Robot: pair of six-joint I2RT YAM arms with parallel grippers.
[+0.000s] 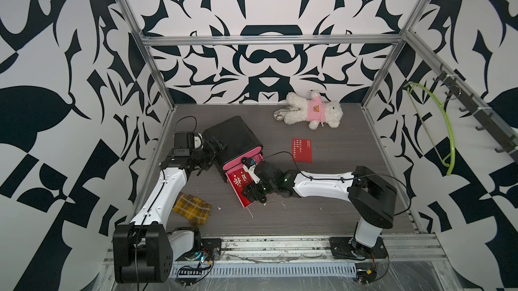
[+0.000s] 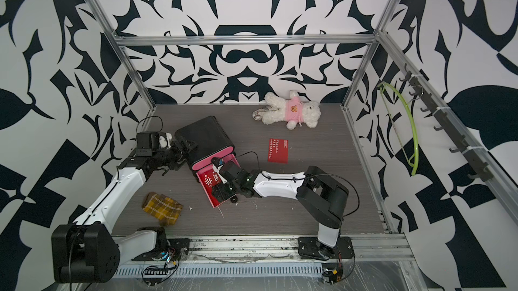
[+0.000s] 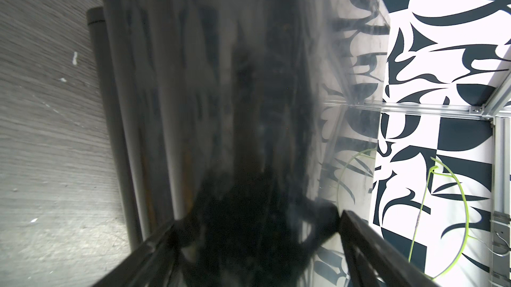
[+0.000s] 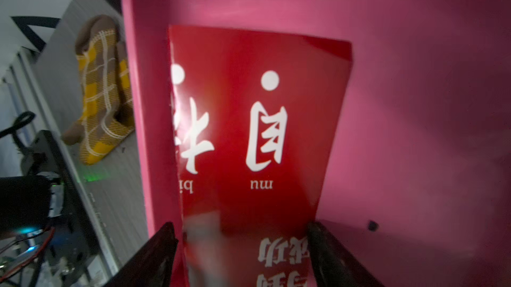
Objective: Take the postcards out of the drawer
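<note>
The black cabinet (image 1: 229, 135) stands left of the table's middle with its pink drawer (image 4: 415, 127) pulled out. Inside lies a red postcard (image 4: 234, 201) with white characters, close to one drawer wall. Over the drawer, my right gripper is open, its fingertips on either side of the postcard in the right wrist view; contact is unclear. Another red postcard (image 1: 302, 150) lies flat on the table to the right of the cabinet. My left gripper is open at the cabinet's left side, facing its dark glossy surface, which fills much of the left wrist view.
A yellow plaid cloth item (image 1: 192, 209) lies at the front left. The white teddy bear (image 1: 315, 110) in pink rests near the back wall. On the right wall rail hangs a green hoop (image 1: 446, 123). Around the loose postcard the table is clear.
</note>
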